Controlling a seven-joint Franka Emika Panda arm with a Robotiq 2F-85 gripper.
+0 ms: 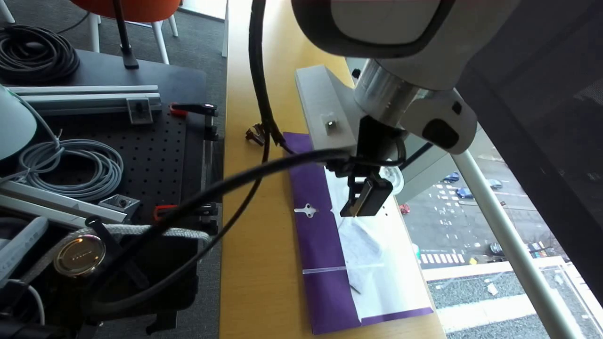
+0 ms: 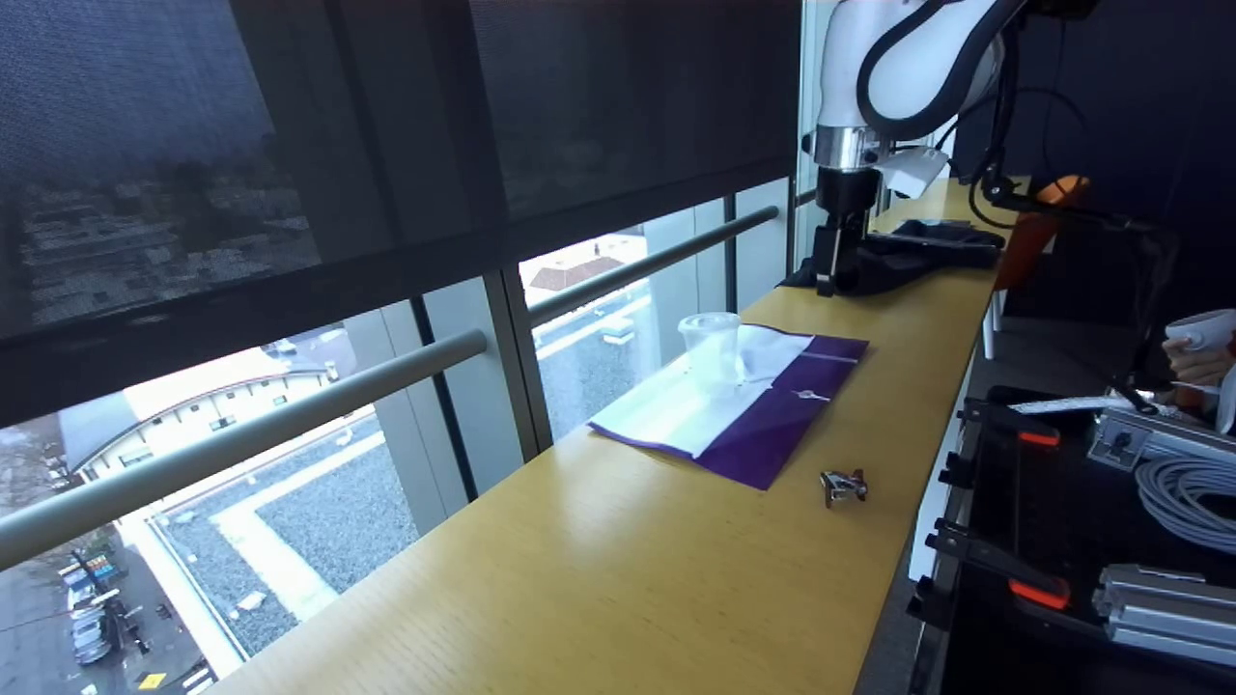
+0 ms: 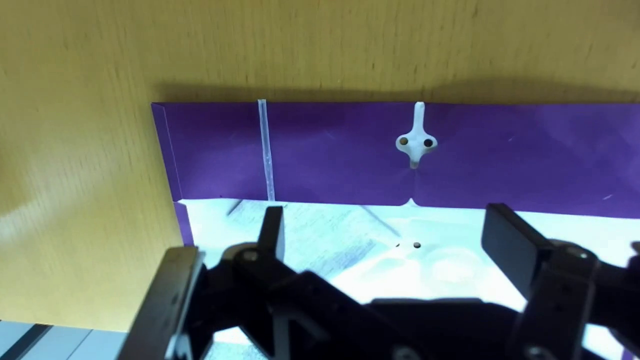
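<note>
My gripper (image 1: 362,200) hangs above the counter, pointing down and open, with nothing between its fingers. In the wrist view its fingertips (image 3: 273,231) stand wide apart over a purple-and-white folder (image 3: 336,150). This folder also shows in exterior view 2 (image 2: 776,423), lying open on the wood. A clear plastic cup (image 2: 713,347) stands upright on its white part; the arm partly hides the cup in exterior view 1 (image 1: 395,177). A small dark metal staple remover (image 2: 843,486) lies on bare wood beside the purple flap, apart from the gripper.
Along one side of the counter (image 2: 556,556) run windows with a rail (image 2: 649,272). A dark cart (image 1: 152,141) with cable coils and clamps stands on the other side. Bare wood surrounds the folder. Black cables (image 1: 226,192) hang from the arm.
</note>
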